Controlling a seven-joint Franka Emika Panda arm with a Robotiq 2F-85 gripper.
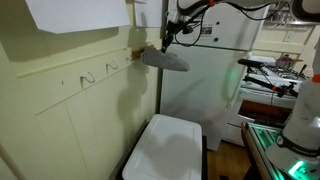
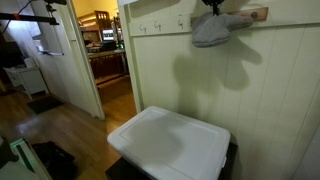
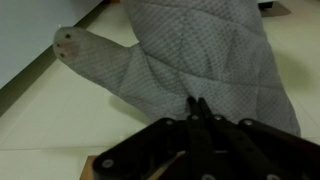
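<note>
A grey quilted oven mitt is up by the cream wall, in front of a wooden hook rail. My gripper reaches it from above and is shut, with the mitt's cloth at its fingertips. In the second exterior view the mitt hangs below the gripper, its thumb pointing right along the rail. The wrist view has the mitt filling the upper middle, creased where the dark fingers meet it. Whether its loop touches a hook is hidden.
A white lidded bin stands on the floor below the mitt. Bare metal hooks line the wall to the left in the first exterior view. Behind the arm are a white fridge and a stove.
</note>
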